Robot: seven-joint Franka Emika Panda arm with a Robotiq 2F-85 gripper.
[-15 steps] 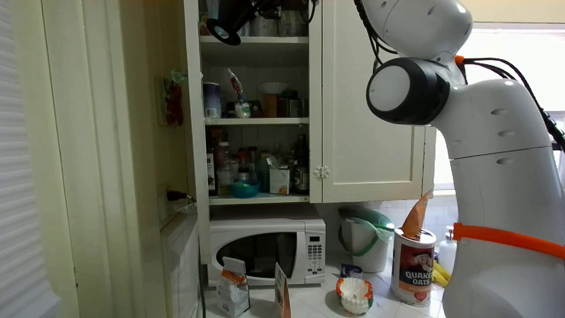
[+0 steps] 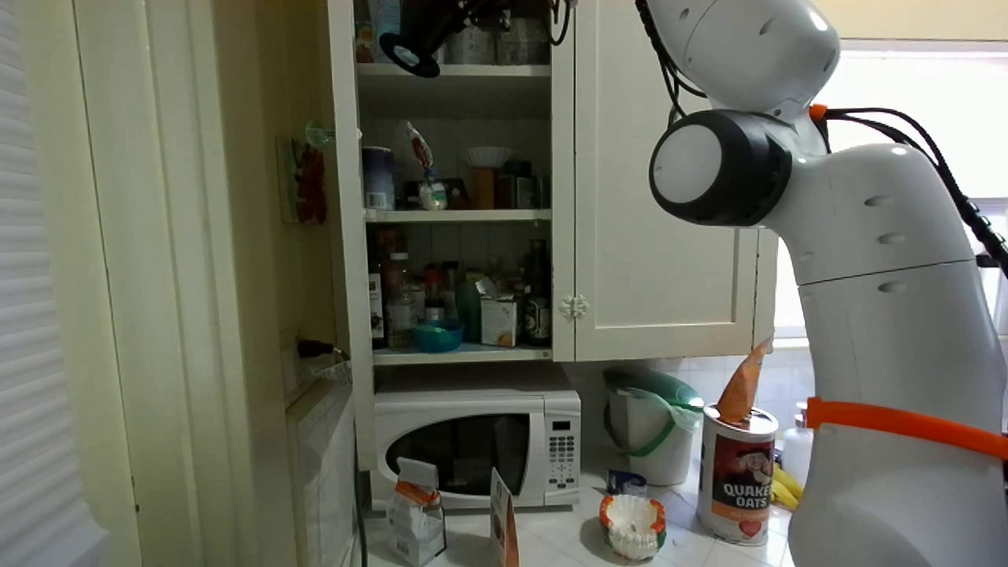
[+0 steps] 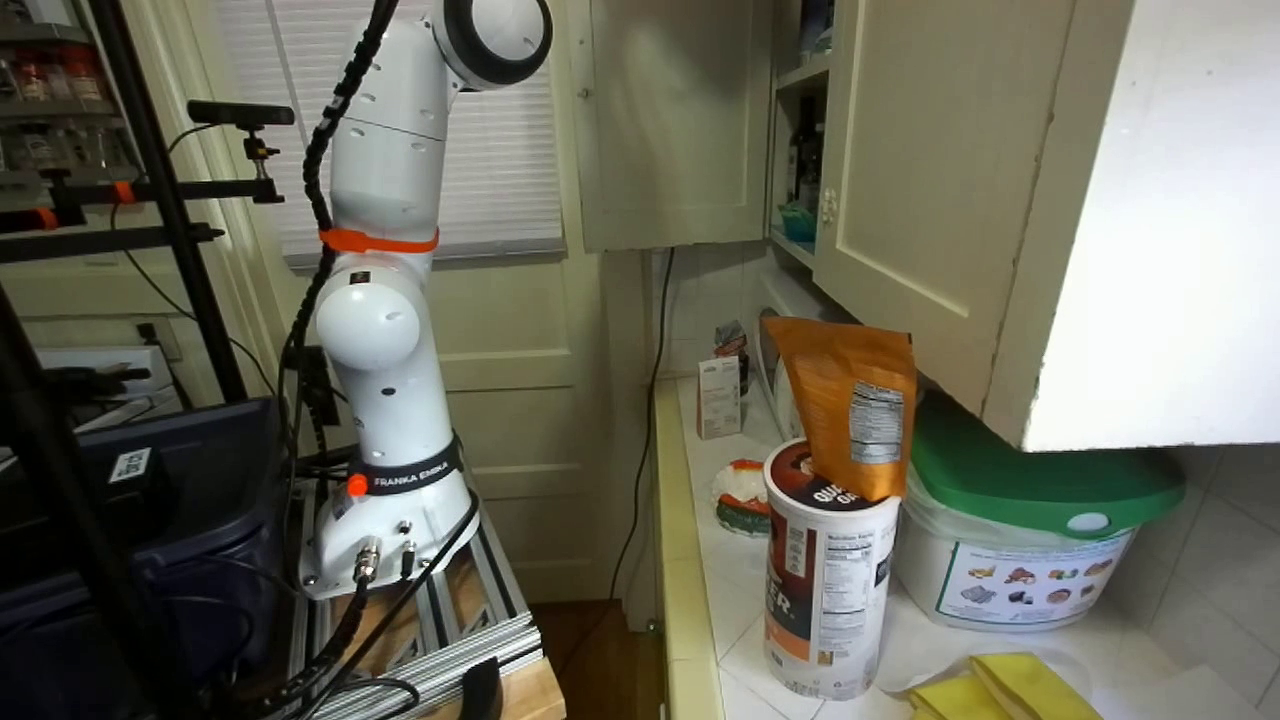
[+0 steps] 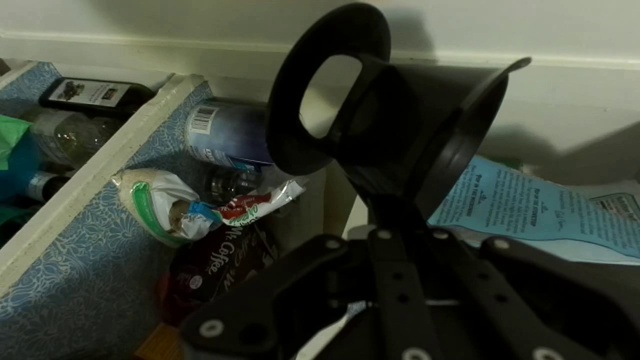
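A black, hollow piece with a wide round flange and a curved flared lip [image 4: 420, 108] fills the upper middle of the wrist view. My gripper is shut on its narrow lower part. In exterior view 1, the black piece [image 2: 411, 55] hangs tilted before the open cupboard, level with its top shelf [image 2: 453, 71]. Only part of my gripper shows there at the top edge. Exterior view 2 shows the arm [image 3: 384, 324] but not the gripper.
Below lies a shelf holding a blue canister [image 2: 378, 178] and a tied bag [image 2: 431, 194]. A light-blue printed packet [image 4: 534, 204] is close on the right. The cupboard's right door [image 2: 661, 236] is shut. A microwave [image 2: 472, 444] and oats tub [image 2: 739, 477] stand on the counter.
The black piece has moved slightly right and up in exterior view 1, still held. The arm's elbow has shifted a little left and down. The shelves look unchanged.
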